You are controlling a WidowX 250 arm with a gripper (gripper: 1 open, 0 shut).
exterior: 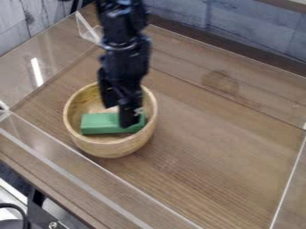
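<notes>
A black gripper [120, 106] hangs over a round wooden bowl [135, 143], open and blurred by motion, its fingertips down around the bowl's interior. A green rectangular block [102, 124] lies in the bowl beneath and between the fingers, partly hidden by them. Whether the fingers touch it I cannot tell.
The wooden table [221, 152] is mostly clear to the right and at the back. A small clear plastic piece [88, 27] stands at the back left, beside the arm. Dark space and a cable show at the lower left beyond the table's edge.
</notes>
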